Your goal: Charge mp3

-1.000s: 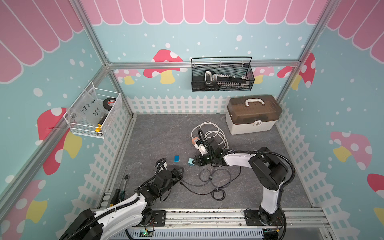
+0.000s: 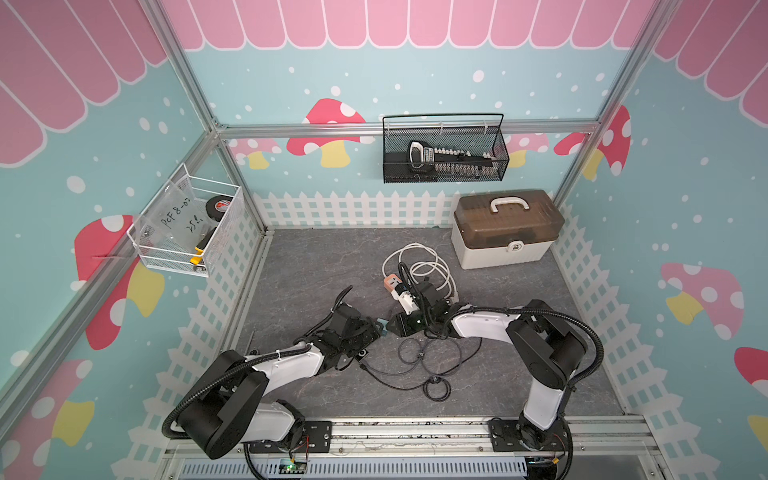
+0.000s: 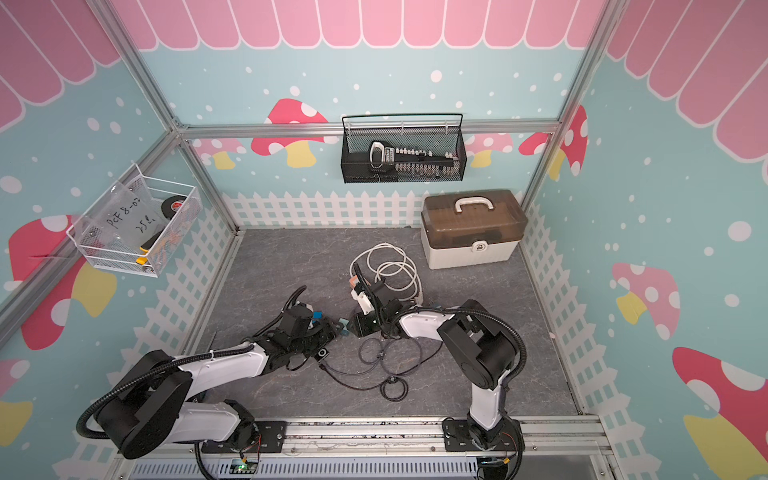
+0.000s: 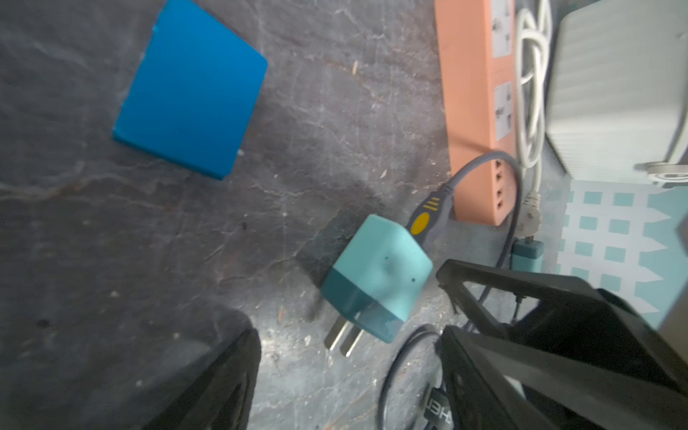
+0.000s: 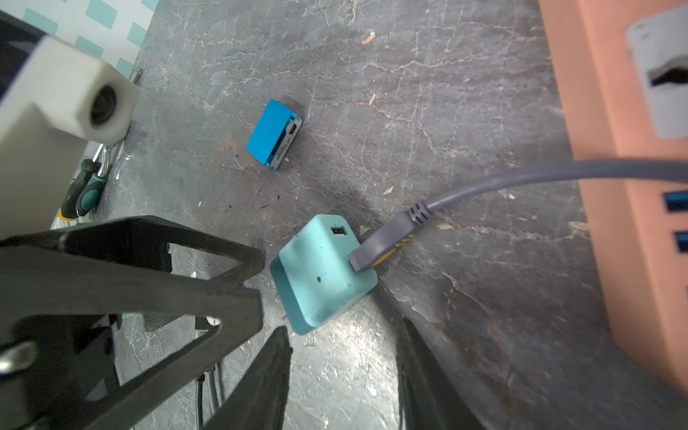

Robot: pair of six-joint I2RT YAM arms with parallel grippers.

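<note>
A pale teal charger point(image 4: 380, 276) lies on the dark floor, its two metal prongs toward my left gripper. A grey USB plug point(image 5: 387, 240) is seated in the charger's opposite face. My left gripper stands open short of the prongs, with bare floor between its fingers. In the right wrist view, the charger lies just beyond the fingertips of my right gripper; a gap shows between them, nothing held. The blue mp3 player point(image 5: 273, 132) rests flat past the charger; a port shows on its edge.
An orange power strip point(image 4: 469, 107) with sockets stands behind the charger. White cord point(image 2: 424, 256) coils behind it. Dark cable point(image 2: 436, 384) lies in loops before the arms. A lidded toolbox point(image 2: 508, 228) sits at back right; the floor at back left is clear.
My left arm has swung to the back and right, bringing its gripper near the charger and over the blue player in the top left view. The right arm has shifted only slightly.
</note>
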